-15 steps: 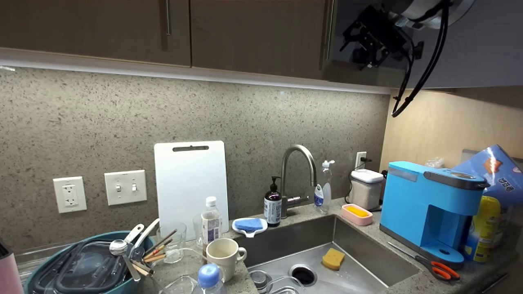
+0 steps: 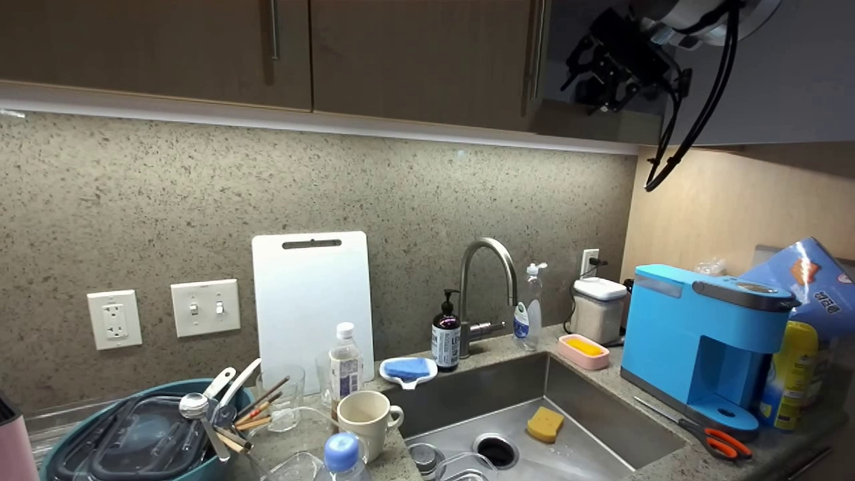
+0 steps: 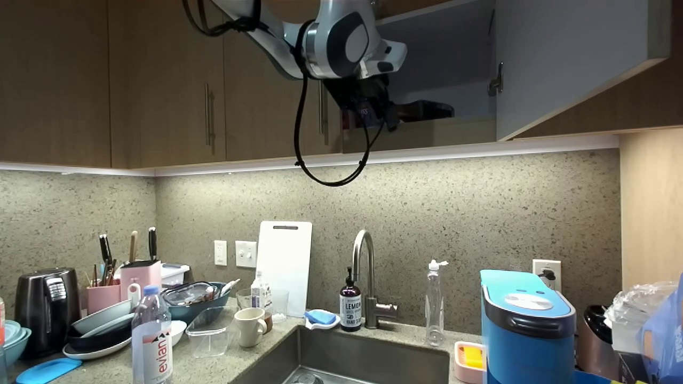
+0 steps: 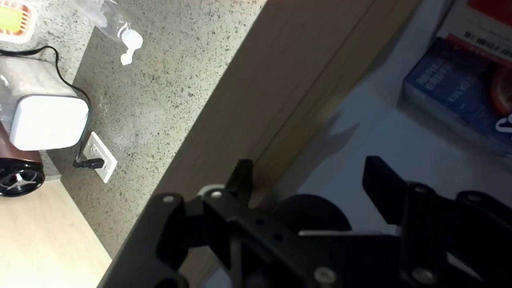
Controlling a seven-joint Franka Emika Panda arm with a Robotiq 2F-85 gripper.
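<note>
In the wrist view my gripper has its two dark fingers point(image 4: 242, 178) well apart, with the pale cabinet floor showing between their tips. A dark rounded object point(image 4: 312, 211) lies low between the fingers, partly covered by the gripper body; whether they touch it cannot be told. A blue box point(image 4: 461, 91) lies on the cabinet floor farther in. From exterior view 1, the gripper point(image 2: 583, 76) is at the opened upper cabinet. Exterior view 2 shows a dark object point(image 3: 426, 110) on the cabinet floor, right of the gripper.
The opened cabinet door point(image 3: 576, 64) stands to the right. A wooden cabinet edge point(image 4: 288, 110) runs beside the gripper. Below are the faucet point(image 2: 489, 264), the sink point(image 2: 585, 393) and a blue coffee machine point(image 2: 681, 345). A red-and-white package point(image 4: 480, 29) sits on the blue box.
My gripper and its cable have shifted very slightly to the right in exterior view 1. The counter items have not moved.
</note>
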